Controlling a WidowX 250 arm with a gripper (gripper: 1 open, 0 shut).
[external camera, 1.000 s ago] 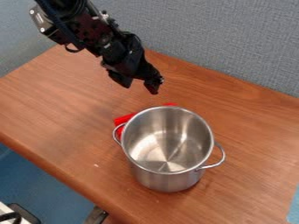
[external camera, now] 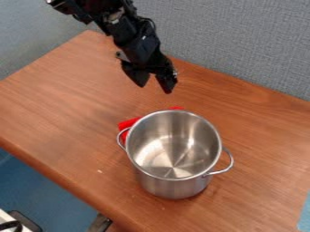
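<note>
My black gripper (external camera: 150, 83) hangs open over the table's back, above and behind the pot, with nothing seen between its fingers. A steel pot (external camera: 172, 174) with two side handles stands empty on the right front part of the table. A red object (external camera: 129, 122) lies behind the pot, partly hidden by it, so its shape is unclear.
The wooden table (external camera: 58, 107) is clear on the left and at the right back. A grey padded wall (external camera: 242, 41) runs behind it. Blue floor shows past the front left edge.
The arm and gripper have shifted upward in view, toward the back. The pot and red object have not moved.
</note>
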